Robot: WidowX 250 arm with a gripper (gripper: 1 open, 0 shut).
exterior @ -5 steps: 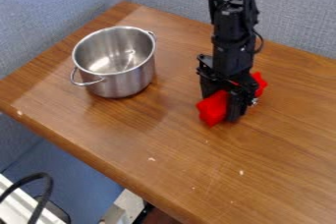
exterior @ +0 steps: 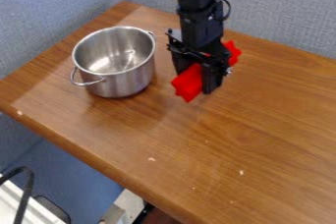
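My black gripper (exterior: 199,63) hangs from the top centre, shut on a red object (exterior: 187,85) held above the wooden table. Part of the red shows below the fingers and part (exterior: 231,49) behind them at the right. The object's full shape is hidden by the gripper.
A steel pot (exterior: 113,59) with side handles stands on the table (exterior: 197,164) to the left of the gripper. The front and right of the table are clear. The table's left edge drops to a blue surface with a cable and white hardware at the lower left.
My gripper has risen and moved slightly left toward the pot, carrying the red object with it. The pot has not moved.
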